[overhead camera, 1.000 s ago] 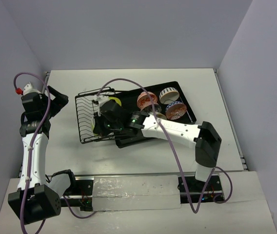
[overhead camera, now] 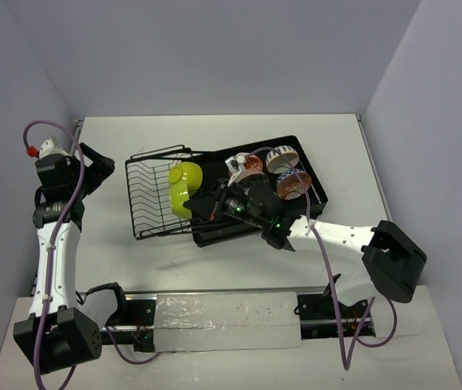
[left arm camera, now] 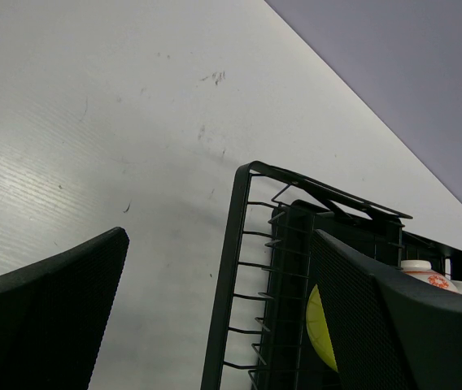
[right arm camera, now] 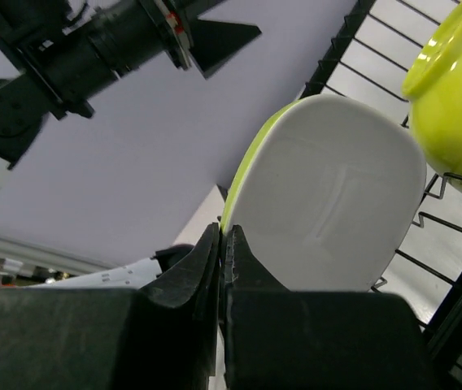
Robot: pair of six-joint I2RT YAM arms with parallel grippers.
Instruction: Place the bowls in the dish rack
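My right gripper is shut on the rim of a yellow bowl with white inside (right arm camera: 324, 191), held over the wire dish rack (overhead camera: 146, 195). Another yellow bowl (right arm camera: 459, 97) rests in the rack beside it; the top view shows both yellow bowls (overhead camera: 186, 175) close together. More bowls, patterned in red, blue and white (overhead camera: 281, 160), sit in the black tray (overhead camera: 215, 240) to the right. My left gripper (overhead camera: 97, 166) stands open left of the rack, with nothing between its fingers.
The white table is clear left of the rack, behind it and in front of it. Grey walls bound the workspace at back and sides. Purple cables hang along both arms.
My right gripper has moved right, away from the rack's middle, carrying the yellow bowl toward the tray side. My left arm has not moved.
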